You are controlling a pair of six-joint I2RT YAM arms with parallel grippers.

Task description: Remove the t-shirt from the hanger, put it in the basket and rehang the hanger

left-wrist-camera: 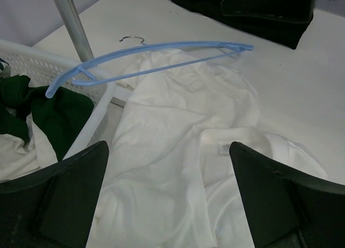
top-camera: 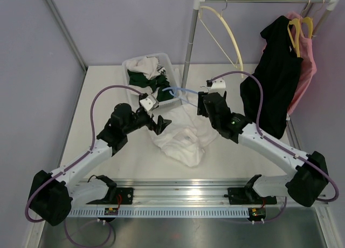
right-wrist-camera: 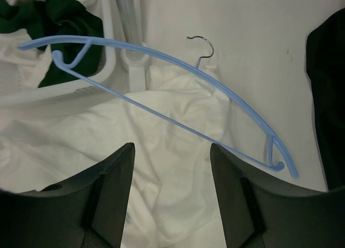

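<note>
A white t-shirt (top-camera: pixel 183 143) lies crumpled on the table, spread toward the back. The blue hanger (right-wrist-camera: pixel 161 55) lies across its far part, outside the cloth, hook pointing away. Its left end overhangs the basket's rim in the left wrist view; whether it touches the rim I cannot tell. My left gripper stands open over the shirt, nothing between its fingers. The right gripper is open too, near side of the hanger, also empty. In the top view the right gripper (top-camera: pixel 213 96) hides part of the hanger.
A white basket (top-camera: pixel 176 78) with green and white clothes stands behind the left gripper. The rack's pole (top-camera: pixel 190 48) rises beside it. An empty cream hanger (top-camera: pixel 229 32) hangs from the rail; a black garment (top-camera: pixel 275 70) and a pink one (top-camera: pixel 304 70) hang at the right.
</note>
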